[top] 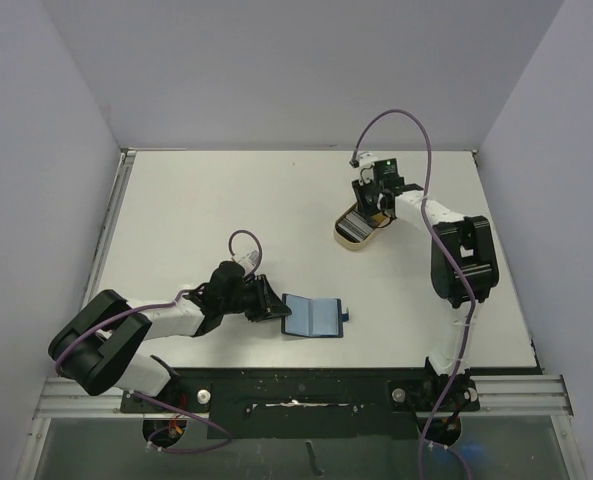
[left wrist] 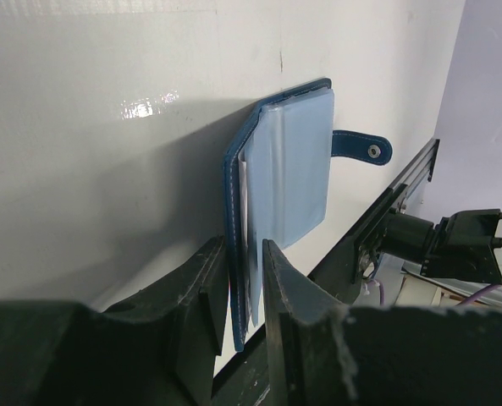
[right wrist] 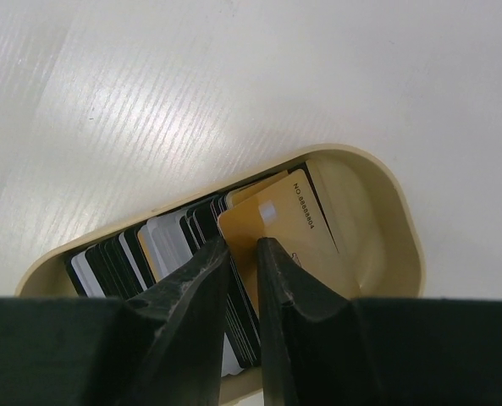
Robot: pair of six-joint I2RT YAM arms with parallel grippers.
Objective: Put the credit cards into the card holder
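Observation:
The blue card holder [top: 325,316] lies open on the table, with my left gripper shut on its left edge; its translucent sleeves [left wrist: 295,161] stand to the right of the fingers. In the top view a tan box [top: 346,230] holding a row of cards sits at the back right, under my right gripper. In the right wrist view that gripper's fingertips are at the top edge of a yellow card [right wrist: 297,224], among black, silver and yellow cards. I cannot tell whether they grip it.
The table [top: 206,200] is clear on the left and in the middle between the box and the holder. Grey walls stand at the back and both sides, and a dark strip runs along the front edge.

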